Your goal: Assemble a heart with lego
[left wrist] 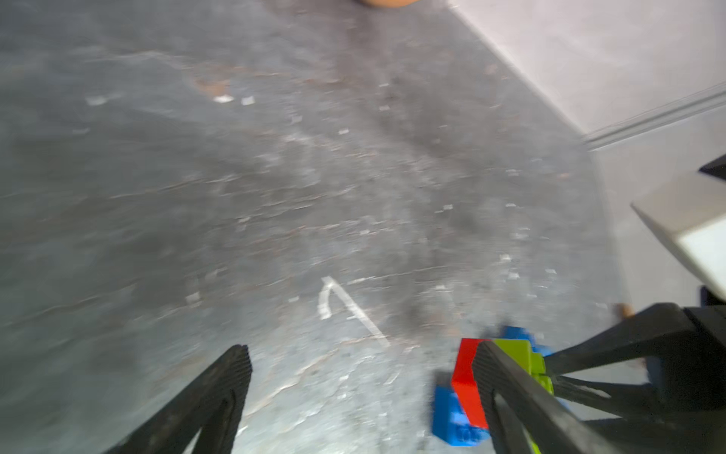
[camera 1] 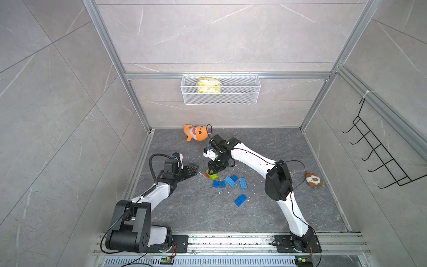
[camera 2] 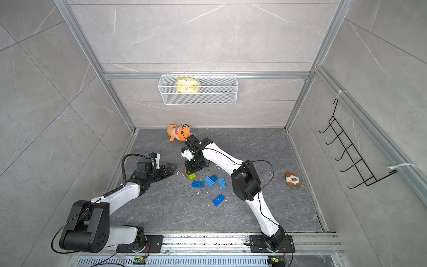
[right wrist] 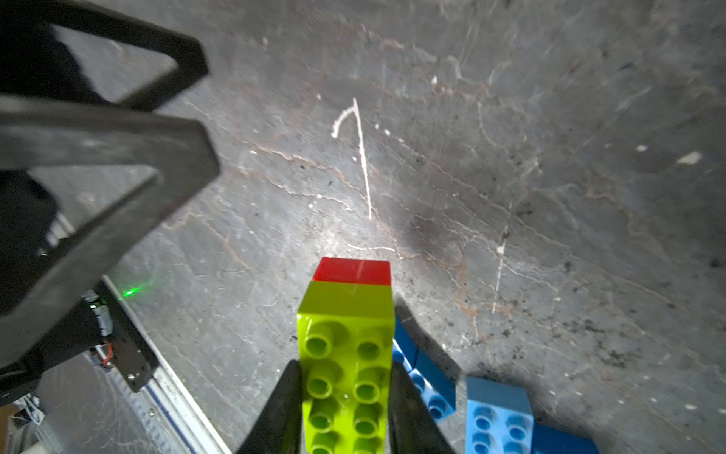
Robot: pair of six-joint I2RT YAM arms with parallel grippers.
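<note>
A lime-green brick (right wrist: 349,370) with a red brick (right wrist: 352,271) joined to its underside is pinched in my right gripper, above the table. In the left wrist view the red brick (left wrist: 466,382) shows partly behind one of my left fingers (left wrist: 522,405). My left gripper is parted, with bare table showing in the gap. It faces the held bricks from the left side in the top left view. Several blue bricks lie on the table, among them a light blue one (camera 1: 230,181) and a separate one (camera 1: 240,199) nearer the front.
An orange plush toy (camera 1: 196,132) lies at the back and a brown-white one (camera 1: 314,179) at the right. A white wire basket (camera 1: 220,98) hangs on the back wall. The front-left table is clear.
</note>
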